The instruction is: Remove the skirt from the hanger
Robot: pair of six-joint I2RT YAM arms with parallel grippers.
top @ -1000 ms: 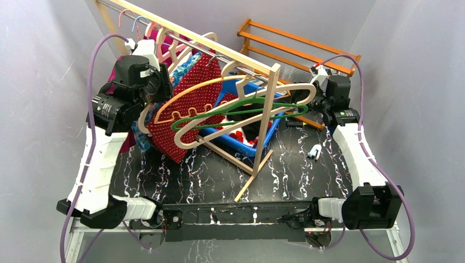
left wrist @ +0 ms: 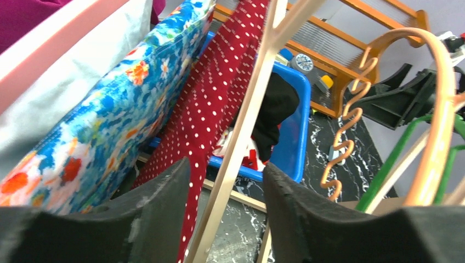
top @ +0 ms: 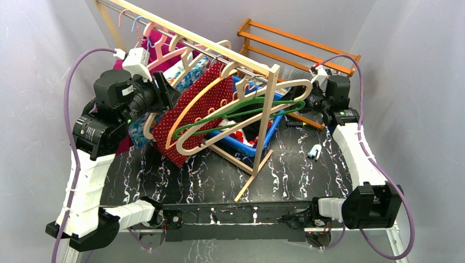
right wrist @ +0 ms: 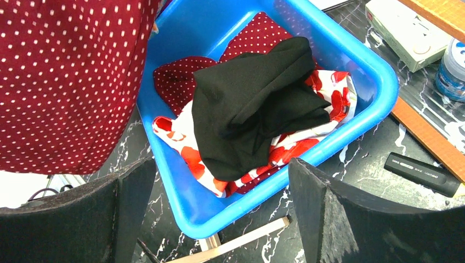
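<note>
The dark red skirt with pale dots (top: 192, 118) hangs from the rail among the hangers. In the left wrist view, the skirt (left wrist: 219, 90) drapes to the left of a pale wooden hanger (left wrist: 238, 145). My left gripper has its fingers apart; the hanger's lower end and the skirt's edge show in the gap, not pinched. My right gripper stands open above the blue bin, nothing between its fingers. The skirt's dotted cloth (right wrist: 71, 82) hangs at upper left in the right wrist view.
The blue bin (right wrist: 247, 211) holds black, red-dotted and red-and-white cloth. A blue floral garment (left wrist: 109, 123) hangs left of the skirt. Orange (top: 205, 90) and green hangers (top: 219, 114) hang nearer the rail's front post (top: 266, 120). A wooden rack (top: 299, 41) stands behind.
My left gripper shifted slightly down. The skirt and the orange hanger swung, and the hanger now tilts more steeply. The right arm stayed still.
</note>
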